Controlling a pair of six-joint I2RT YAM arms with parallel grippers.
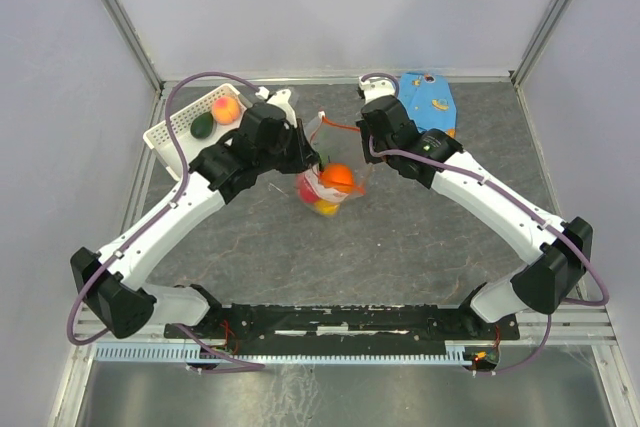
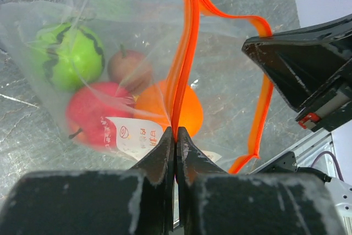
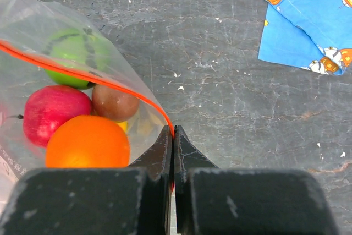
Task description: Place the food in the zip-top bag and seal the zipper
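Observation:
The zip top bag hangs open between my grippers, holding a green fruit, a red fruit, an orange, a brown fruit and something yellow. My left gripper is shut on one side of the bag's orange-edged opening. My right gripper is shut on the other edge, at the orange zipper strip.
A white basket with a peach and an avocado stands at the back left. A blue printed cloth lies at the back right. The front table is clear.

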